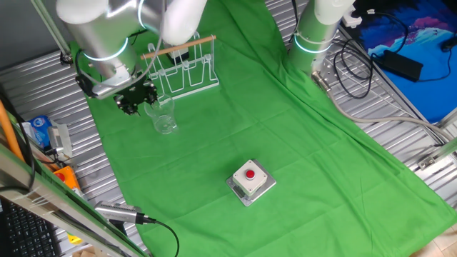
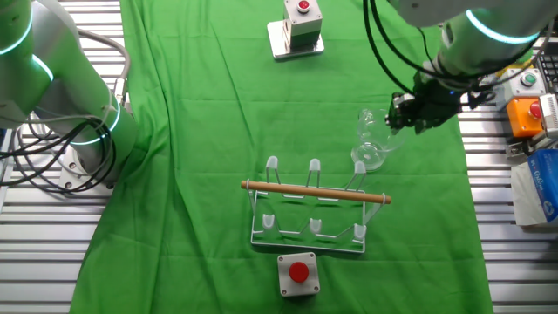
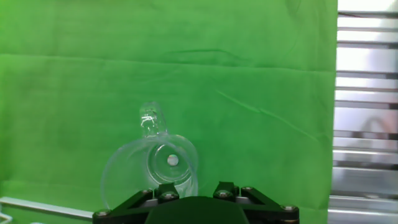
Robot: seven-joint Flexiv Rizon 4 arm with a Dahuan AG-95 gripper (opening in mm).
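A clear glass mug (image 1: 165, 120) stands on the green cloth, its handle showing in the wrist view, where the mug (image 3: 151, 167) is at the lower left. My gripper (image 1: 137, 100) is right at the mug's side, on the side away from the rack in exterior view 2. In the wrist view the gripper has its two fingers (image 3: 166, 192) spread apart, with the mug's wall showing in the gap. The left finger overlaps the mug's outline; whether they touch, I cannot tell.
A white wire cup rack with a wooden bar (image 2: 316, 190) stands close to the mug. One red-button box (image 2: 298, 275) sits beside the rack, another red-button box (image 1: 250, 177) out on the open cloth. My arm's base (image 1: 312, 43) stands across the cloth.
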